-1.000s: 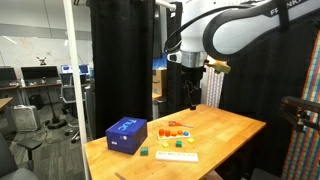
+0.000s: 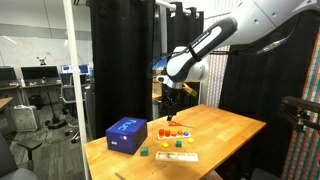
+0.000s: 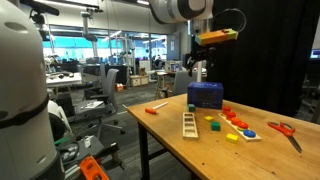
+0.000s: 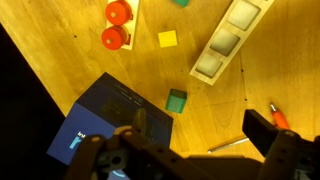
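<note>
My gripper is open above the wooden table (image 2: 225, 127), its dark fingers far apart with nothing between them. Just ahead of that gap in the wrist view, a green block (image 4: 176, 100) lies on the table below. Beside it are the blue box (image 4: 118, 112), partly covered by the left finger, and a pale wooden tray with compartments (image 4: 208, 65). Farther up lies a yellow block (image 4: 167, 39). In the first exterior view the arm reaches in from the upper right, over the table's far side.
Red knobs (image 4: 114, 38) sit on a wooden board. An orange-handled tool (image 4: 279, 118) lies near the right finger. Red-handled scissors (image 3: 283, 129) rest by the table's edge. Several small blocks surround the tray. The table's right side (image 2: 235, 120) is clear.
The blue box, blocks and tray have stayed put.
</note>
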